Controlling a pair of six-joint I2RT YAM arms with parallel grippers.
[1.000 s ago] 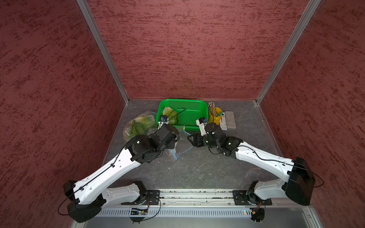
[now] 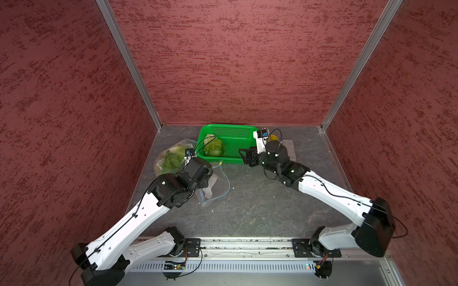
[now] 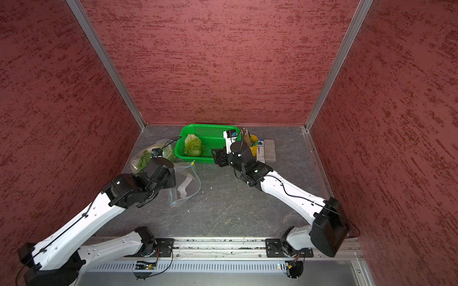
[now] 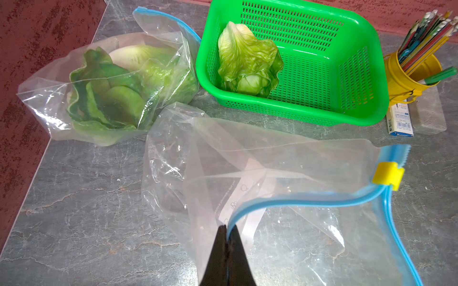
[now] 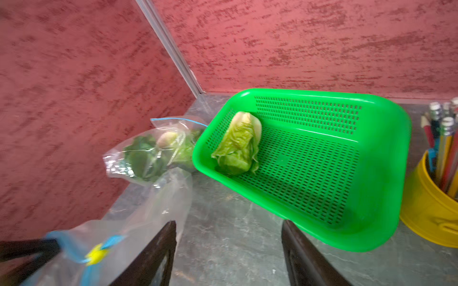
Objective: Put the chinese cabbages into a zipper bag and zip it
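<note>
One pale green cabbage [image 4: 250, 57] rests at the left end of the green basket [image 5: 305, 234]. A clear bag [image 4: 286, 171] with a blue zip and a yellow slider [image 4: 388, 175] hangs from my left gripper, which is shut on the bag's zip edge. That bag looks empty apart from a white label, and its mouth gapes. My right gripper stands open in front of the basket, nothing between its fingers. Left of the basket lies another clear bag [image 4: 47, 102] with green and pale leafy vegetables [image 4: 107, 95] inside.
A yellow pencil cup [image 4: 403, 81] stands at the basket's right end, beside a small white box [image 4: 399, 119] and a grey block [image 3: 269, 150]. The front middle and right of the table [image 2: 267, 214] are bare.
My left gripper has moved left, taking the open bag's zip edge along. The right arm has moved away from the bag's mouth towards the basket.
</note>
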